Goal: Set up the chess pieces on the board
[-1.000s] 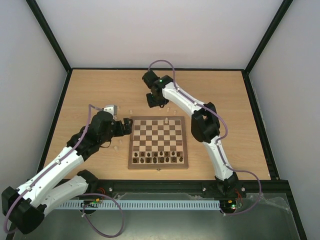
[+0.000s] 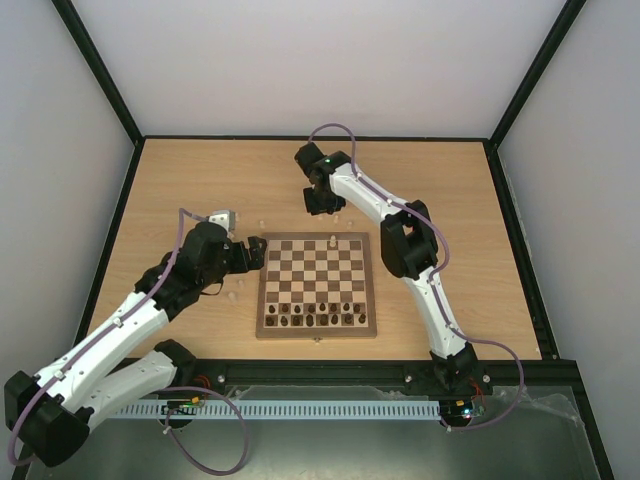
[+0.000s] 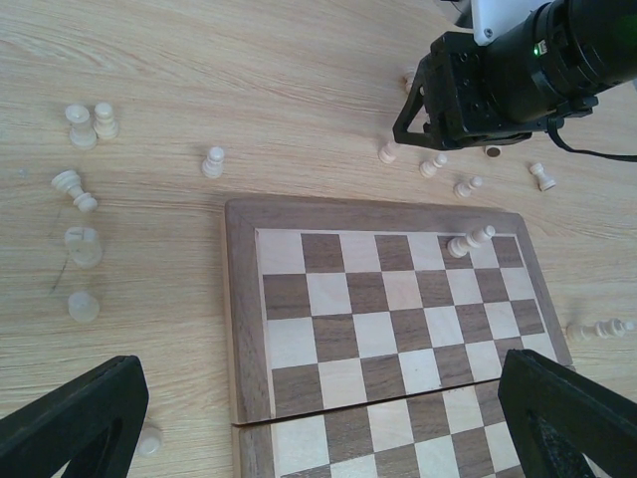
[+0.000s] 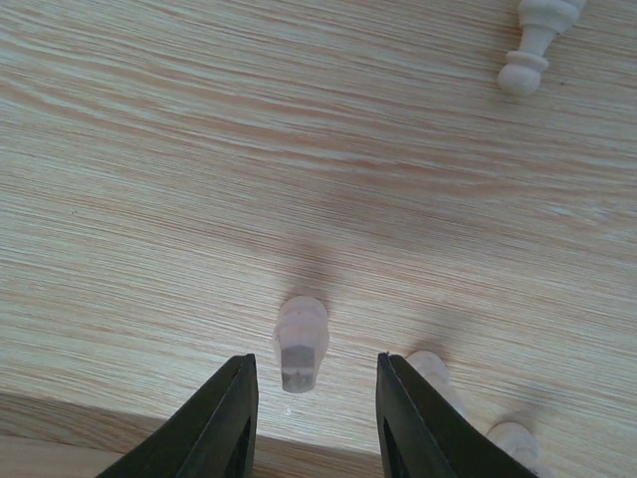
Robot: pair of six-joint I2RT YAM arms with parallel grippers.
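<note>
The chess board (image 2: pixel 368 290) lies with dark pieces (image 2: pixel 310 315) in rows along its near side and one white piece (image 3: pixel 471 240) on its far edge row. Past the far rim stand several loose white pieces; one of them, a pale pawn (image 4: pixel 301 342), shows beyond and between the fingertips of my right gripper. Those fingers are apart and nothing is held. My left gripper is open over the board's left part, empty.
More white pieces (image 3: pixel 82 126) are scattered on the table left of the board, one lying on its side (image 3: pixel 75 189). Another white piece (image 4: pixel 537 40) lies beyond the right gripper. The table's right side (image 2: pixel 450 270) is mostly clear.
My right gripper has moved a little to the right above the table beyond the far side of the board. The left arm and the pieces on the board have stayed put.
</note>
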